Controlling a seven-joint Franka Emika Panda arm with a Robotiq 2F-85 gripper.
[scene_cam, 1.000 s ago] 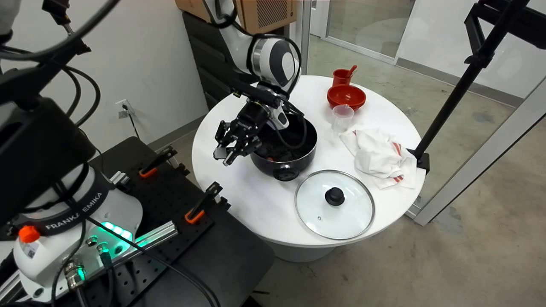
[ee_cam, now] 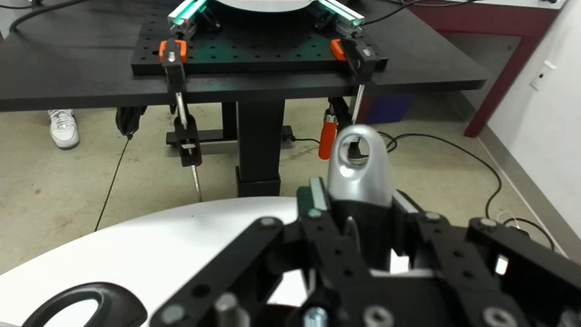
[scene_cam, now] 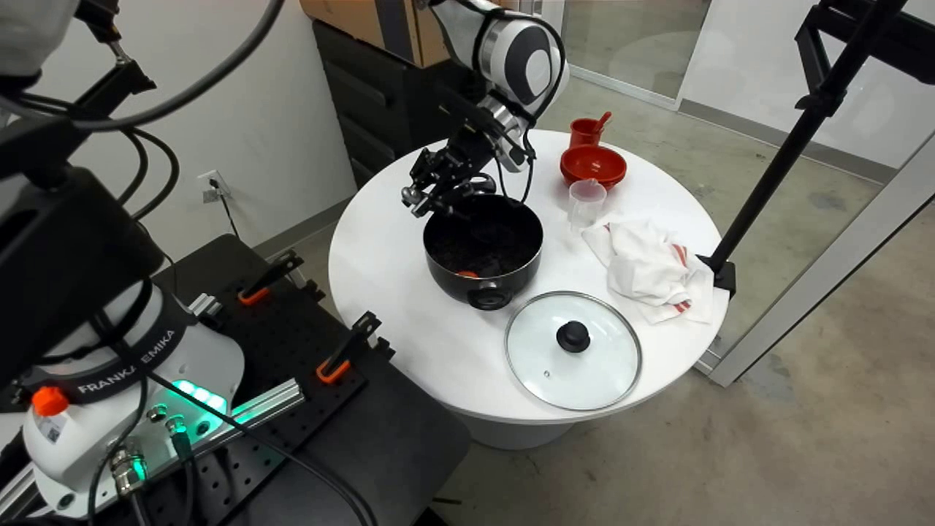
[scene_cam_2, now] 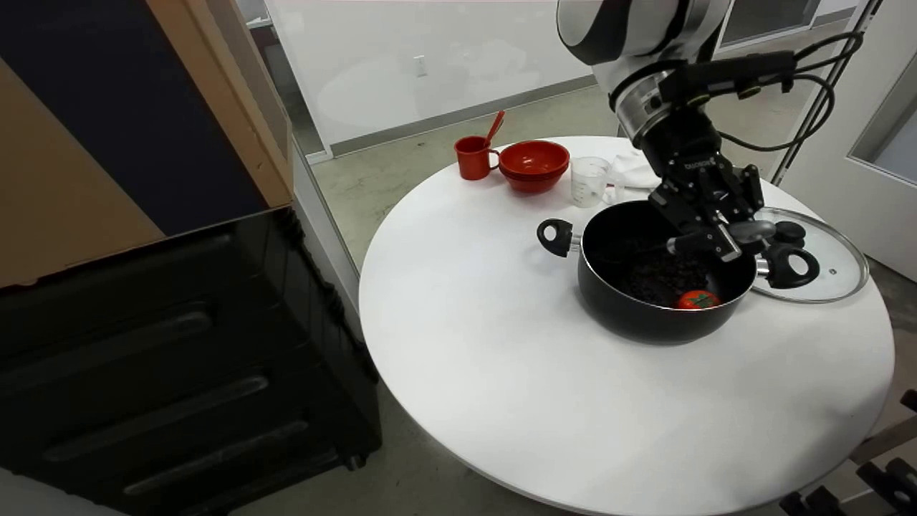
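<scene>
My gripper is shut on a utensil handle, black with a grey end that has a hanging hole. In exterior view 2 the gripper is low over the black pot, and the grey handle end sticks out to the right. The utensil's working end is hidden or lost against the dark pot interior. Inside the pot lie dark contents and a red tomato near the wall. From exterior view 1, the gripper appears at the pot's upper left rim.
A glass lid lies flat beside the pot. Around the far side are red bowls, a red mug with a red utensil, a clear measuring cup and a crumpled white towel. Bare tabletop surrounds much of the pot.
The arm and gripper have shifted up and to the right in exterior view 1, uncovering more of the pot's interior. Pot, lid and towel stay where they were.
</scene>
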